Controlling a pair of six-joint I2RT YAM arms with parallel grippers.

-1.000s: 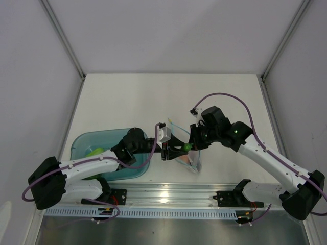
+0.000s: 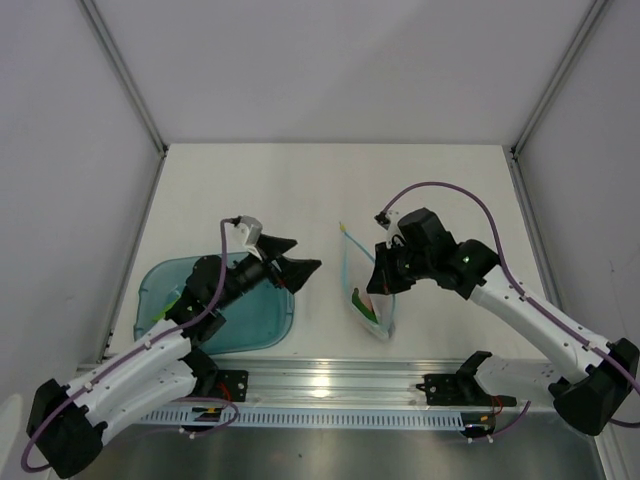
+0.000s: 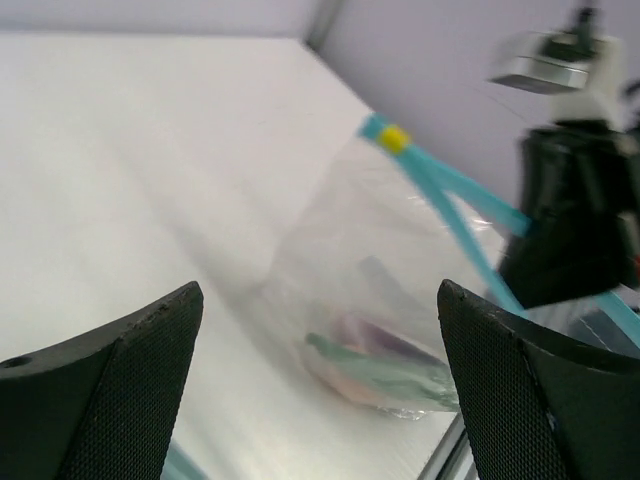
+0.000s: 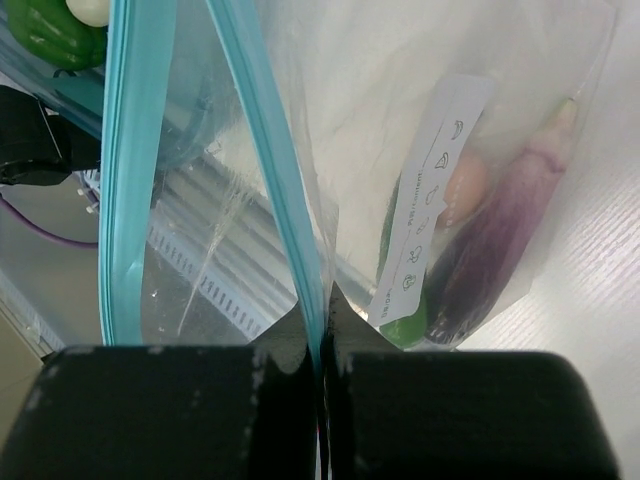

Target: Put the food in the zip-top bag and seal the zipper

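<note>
The zip bag (image 2: 365, 305) stands right of centre, its blue zipper edge held by my right gripper, shut on it. In the right wrist view it holds an eggplant (image 4: 495, 230), a long green vegetable (image 4: 405, 328) and a round brownish item (image 4: 465, 185), partly behind a printed label. My left gripper (image 2: 298, 258) is open, empty, left of the bag and above the blue bin (image 2: 250, 330); in the left wrist view its fingertips (image 3: 130, 370) are spread apart with the bag beyond.
The blue bin at left holds green produce, partly under the left arm; a green pepper (image 4: 55, 30) and a white item (image 4: 88, 10) show in the right wrist view. The table's back half is clear. The metal rail lines the front edge.
My left gripper has opened and moved left, away from the bag, leaving the green item it carried inside the bag. The right arm is unchanged.
</note>
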